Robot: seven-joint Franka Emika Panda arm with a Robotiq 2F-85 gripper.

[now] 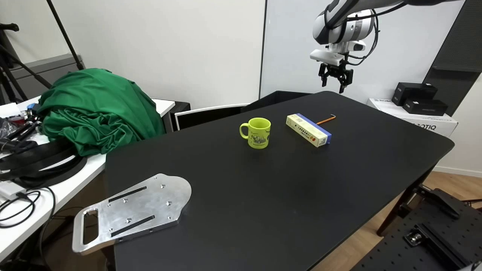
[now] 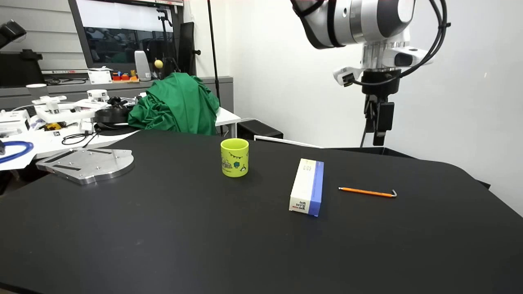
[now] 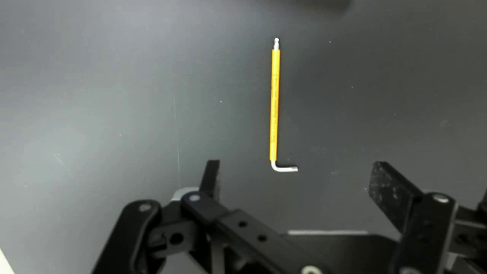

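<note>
An orange hex key [image 3: 274, 105] with a silver bent end lies flat on the black table, its bend toward my fingers in the wrist view. Above the table and apart from the key hangs my gripper, open and empty; exterior view 2 shows the gripper [image 2: 378, 139] over the table's far side. A white and blue box [image 2: 306, 188] lies beside the key [image 2: 367, 191]. Farther left stands a yellow-green mug [image 1: 258, 133], upright, its handle to the left in exterior view 1.
A silver metal plate [image 1: 144, 205] lies at the table's left edge. Green cloth [image 1: 95, 108] is heaped on a white side table. The black table [image 1: 253, 216] has wide clear room at its front and right.
</note>
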